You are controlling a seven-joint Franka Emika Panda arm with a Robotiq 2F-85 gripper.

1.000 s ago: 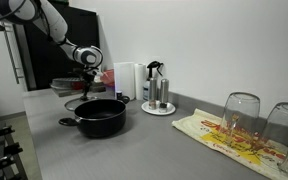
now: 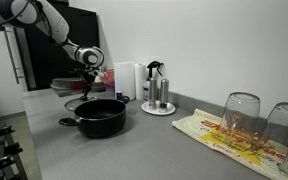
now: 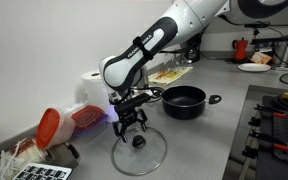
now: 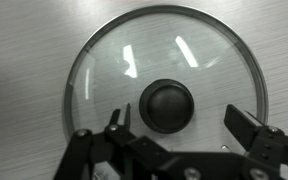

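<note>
A glass pot lid [image 4: 104, 85] with a dark rim lies flat on the grey table, its round black knob [image 4: 167, 106] facing up. My gripper is open above the lid, and in the wrist view the knob appears between its two spread fingers. From the side my gripper [image 3: 132, 128] hangs over the lid [image 3: 154, 155], close to the knob [image 3: 139, 142]; whether the fingers touch the knob cannot be told. Beside the lid stands a black pot [image 2: 102, 117] without a cover.
Red cookware [image 3: 56, 125] stands close behind the arm. A plate with bottles [image 2: 158, 107], a white paper roll [image 2: 124, 78] and a yellow cloth with upturned glasses [image 2: 240, 118] line the wall. The table's middle [image 2: 164, 150] is clear.
The arm has moved slightly to the right and its gripper sits near the lid. The pot and the lid look unmoved.
</note>
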